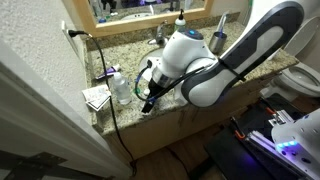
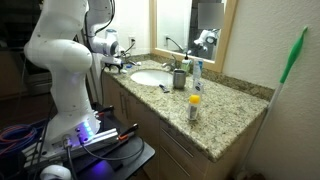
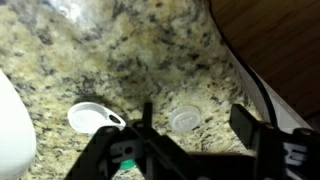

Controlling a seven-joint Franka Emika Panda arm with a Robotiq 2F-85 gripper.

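In the wrist view my gripper is open, its dark fingertips apart on either side of a small round white disc. The disc lies on the speckled granite counter; whether a finger touches it cannot be told. Left of the fingers lies a small white piece with a rounded end, and a bit of green shows below it. In exterior view 1 the gripper is low over the counter near its front edge, and the disc cannot be made out there.
A whitish bottle and white papers stand to the gripper's left. The sink basin is set into the counter, with a yellow-capped bottle farther along. A dark cable hangs over the front edge.
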